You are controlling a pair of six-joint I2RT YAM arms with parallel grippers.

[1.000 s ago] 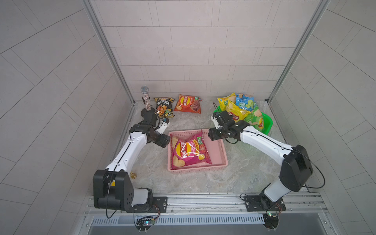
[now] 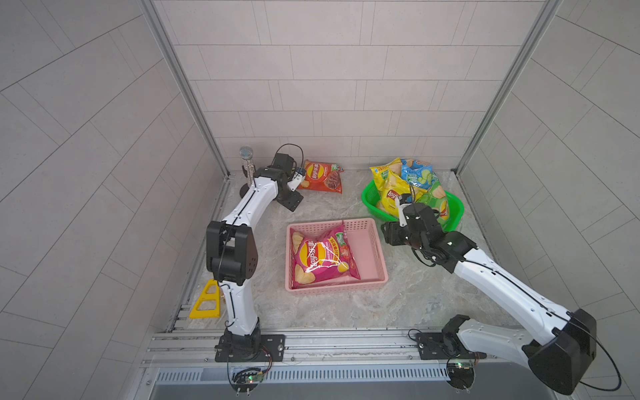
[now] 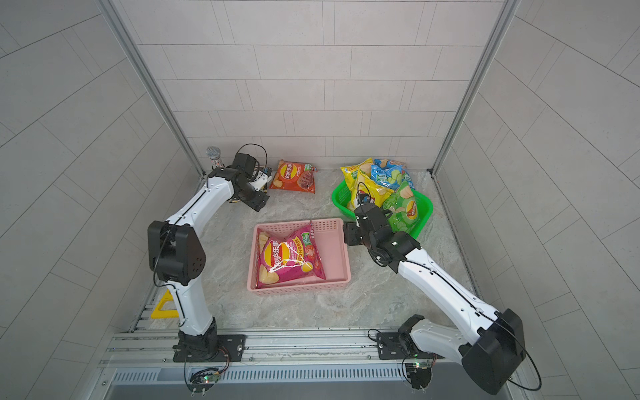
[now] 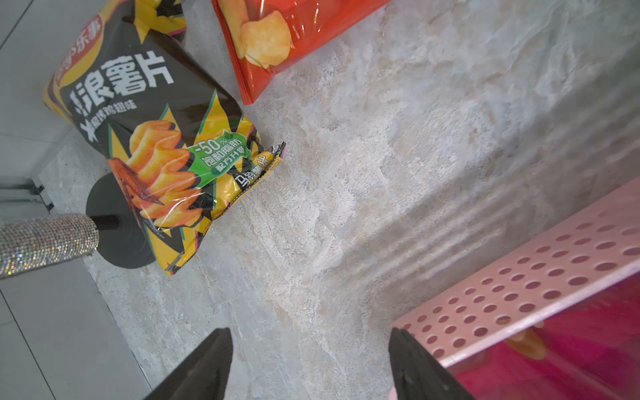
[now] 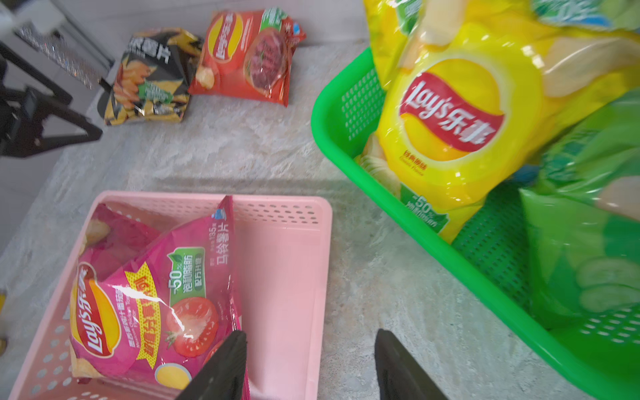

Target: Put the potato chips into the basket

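A magenta chip bag [image 2: 318, 256] lies in the pink basket [image 2: 370, 280]. My left gripper hangs over the counter above and near a black chip bag [image 4: 160, 133] at the back left, with a red bag [image 3: 293, 176] beside it. My right gripper is above the pink basket's right side and the green basket's near rim. Both grippers stand open with nothing between their fingers. Yellow [image 5: 453, 120], blue [image 3: 390, 172] and green [image 5: 580, 240] bags fill the green basket [image 5: 426, 240].
A metallic stand [image 2: 246, 154] is at the back left corner, close to the black bag. A yellow triangular piece [image 2: 205, 303] lies at the left front. Walls enclose the counter; bare counter lies between the baskets and along the front.
My left gripper has moved toward the back over the black bag. My right gripper has moved right toward the green basket's near side. The bags look unchanged.
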